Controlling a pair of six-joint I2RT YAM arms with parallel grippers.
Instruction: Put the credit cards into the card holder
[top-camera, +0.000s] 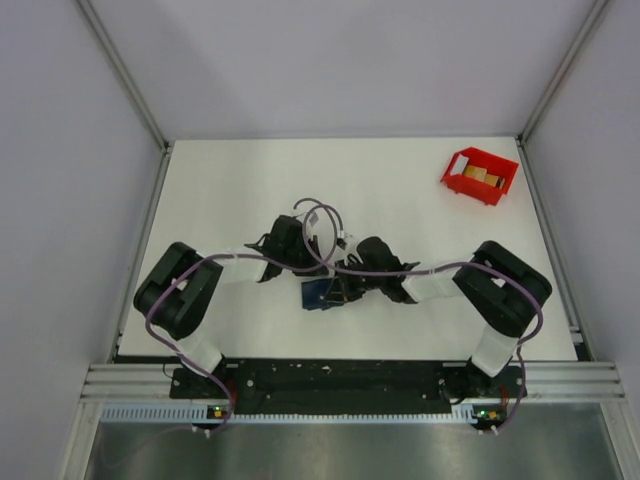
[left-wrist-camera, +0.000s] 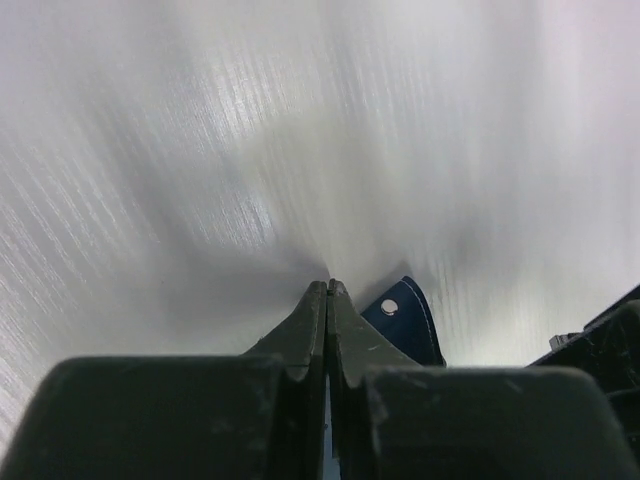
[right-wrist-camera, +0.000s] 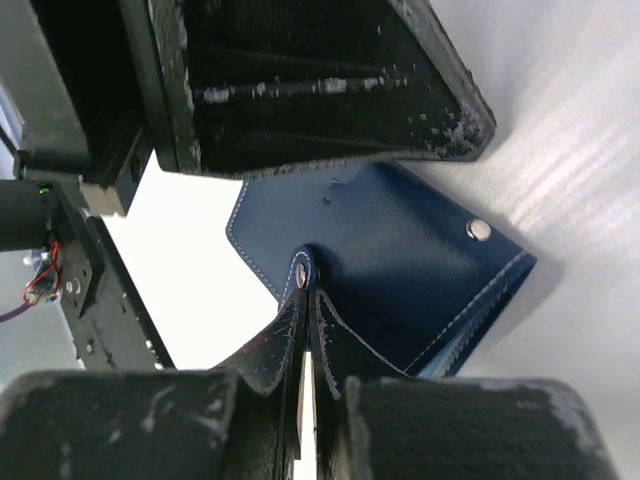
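Note:
The dark navy card holder (top-camera: 317, 297) lies near the middle of the table, below both grippers in the top view. My right gripper is shut on its snap strap, over the holder's flap (right-wrist-camera: 380, 230). My left gripper is shut just above the table beside the holder, with nothing visible between its fingertips; in the right wrist view its body is over the holder's far side.
A red box (top-camera: 478, 195) with cards in it sits at the back right of the table. The back and left of the table are otherwise clear.

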